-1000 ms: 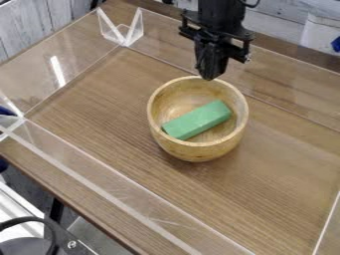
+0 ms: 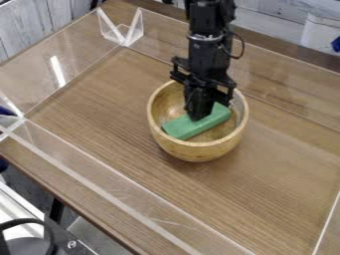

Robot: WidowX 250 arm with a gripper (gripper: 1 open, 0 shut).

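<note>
My gripper is shut and reaches down from the top centre into a tan round bowl, its tip over the upper part of a green block lying inside. The arm and gripper cover part of the bowl's back and the block's top end. I cannot tell whether the fingertips touch the block.
The bowl stands on a wooden tabletop with broad clear room around it. A small clear object is at the upper left. The table edge is at the lower left, with dark items beyond it.
My gripper has come down from above and behind the bowl into it, over the green block. The bowl and block look about where they were.
</note>
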